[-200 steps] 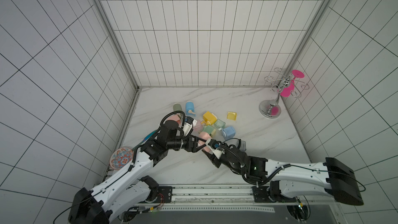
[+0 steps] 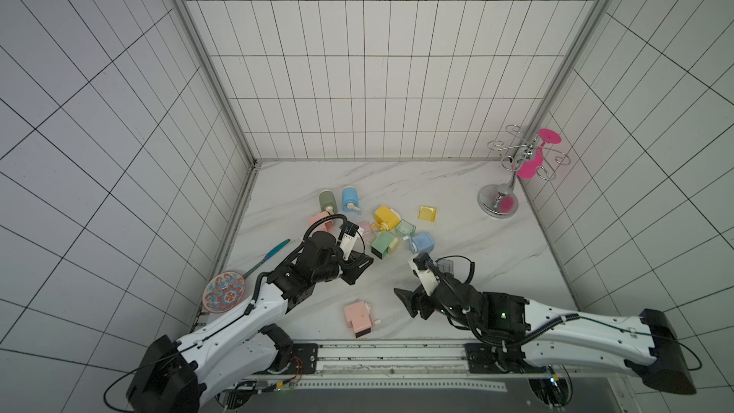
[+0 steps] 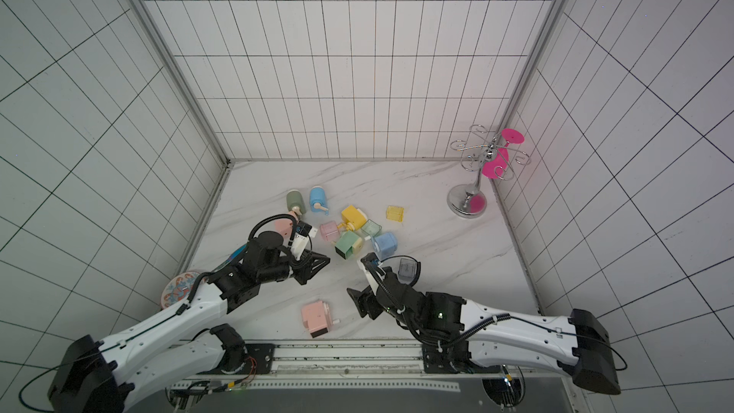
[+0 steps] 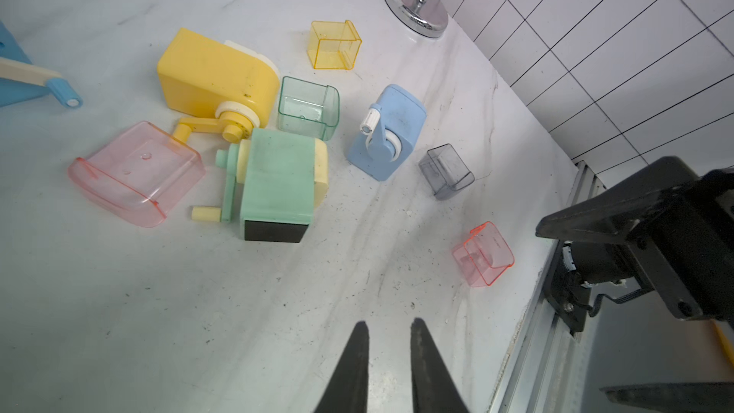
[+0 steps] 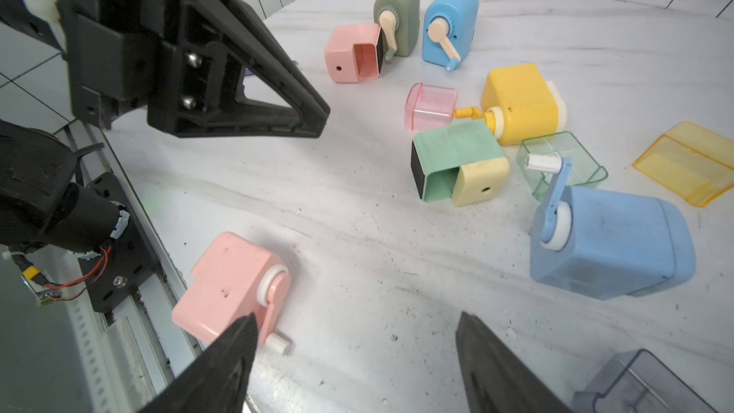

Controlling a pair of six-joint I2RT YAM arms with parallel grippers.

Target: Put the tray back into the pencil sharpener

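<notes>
A pink pencil sharpener (image 5: 229,288) with a white-and-pink crank is near the table's front edge; it also shows in the top left view (image 2: 357,316). A clear pink-red tray (image 4: 483,254) is apart from it, near the front edge in the left wrist view. My left gripper is part open, with a narrow empty gap between its tips. The right gripper has its fingers wide apart and nothing held; the pink sharpener shows beyond one finger. Both grippers hang over the table's front half. The top views do not show the pink-red tray clearly.
Behind lie a green sharpener (image 4: 279,176), yellow sharpener (image 4: 218,76) and blue sharpener (image 4: 390,130). Loose trays are scattered among them: pink (image 4: 141,176), green (image 4: 309,107), yellow (image 4: 334,44) and grey (image 4: 445,170). A metal stand (image 2: 498,200) is far right.
The pink sharpener was up between the two grippers; it is now lower, near the front edge, clear of both. The right gripper has drawn right and the left gripper slightly left, widening the space between them.
</notes>
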